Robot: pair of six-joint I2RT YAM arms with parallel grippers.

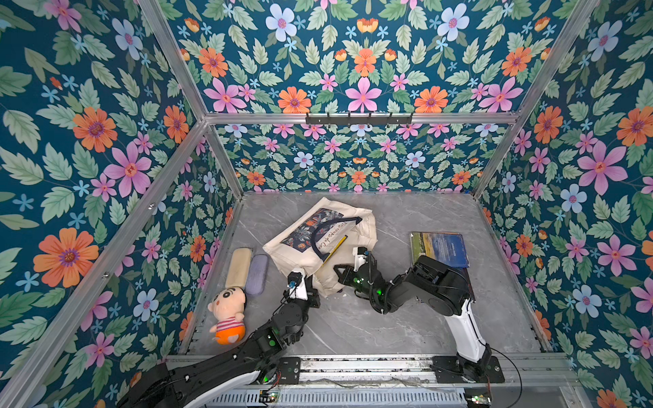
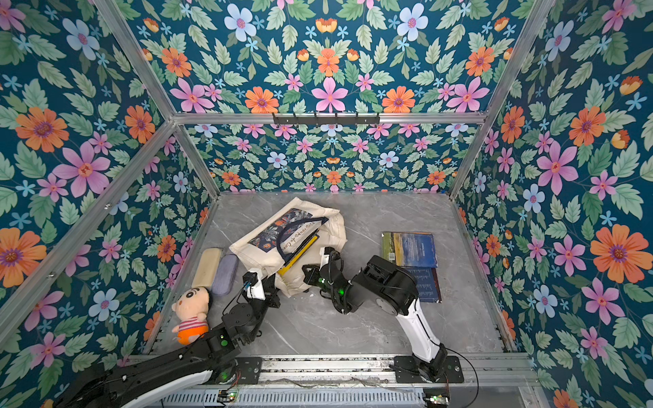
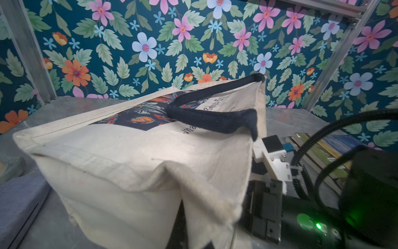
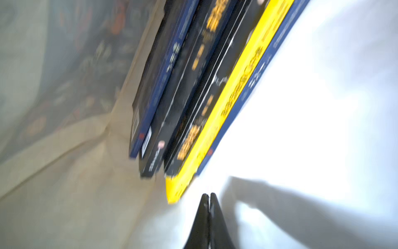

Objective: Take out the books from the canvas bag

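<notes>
A cream canvas bag (image 1: pixel 285 251) with a navy handle lies mid-table. Inside, the right wrist view shows several books, dark ones (image 4: pixel 182 95) and a yellow one (image 4: pixel 226 112), leaning side by side. My right gripper is shut with nothing seen between its fingertips, just short of the book ends, at the bag's opening. My left gripper (image 1: pixel 306 289) is at the bag's front left edge; in the left wrist view its fingers are largely hidden by fabric, so whether the gripper is open or shut cannot be made out.
Books (image 2: pixel 408 248) lie stacked on the right of the table (image 1: pixel 381 326). Two soft cases (image 1: pixel 257 273) and a plush doll (image 1: pixel 228 314) are at the left. The back right and front middle have free room.
</notes>
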